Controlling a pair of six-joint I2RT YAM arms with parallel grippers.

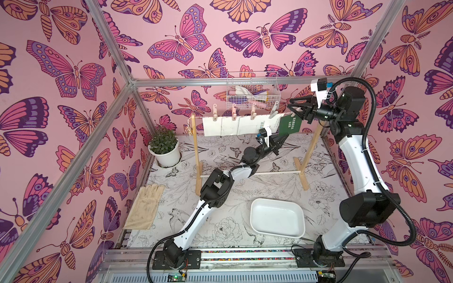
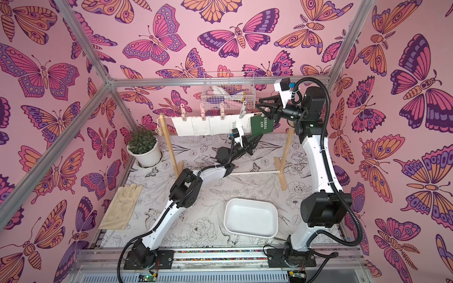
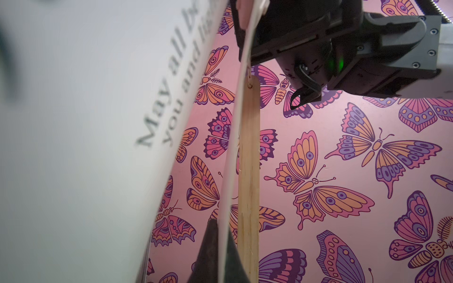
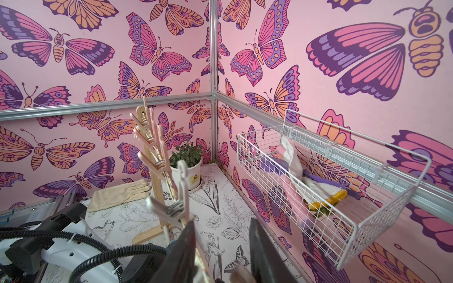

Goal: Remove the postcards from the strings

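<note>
Several postcards hang in a row from the string: white cards (image 1: 230, 126) at left and a dark green card (image 1: 290, 124) at the right end. My left gripper (image 1: 286, 137) is at the green card's lower edge; in the left wrist view, its fingers (image 3: 210, 252) are shut on a thin card edge (image 3: 222, 245). At the upper right, my right gripper (image 1: 288, 104) reaches in over the green card. Its fingers (image 4: 185, 250) stand apart in the right wrist view, with the blurred tip of a clothespin (image 4: 240, 274) low between them; contact is unclear.
More clothespins (image 1: 234, 112) clip the white cards. Wooden posts (image 1: 195, 146) carry the string. A white tray (image 1: 277, 201) sits at front right, a glove (image 1: 145, 206) at left, a potted plant (image 1: 165, 147) behind it. The wire basket (image 4: 325, 188) hangs on the back frame.
</note>
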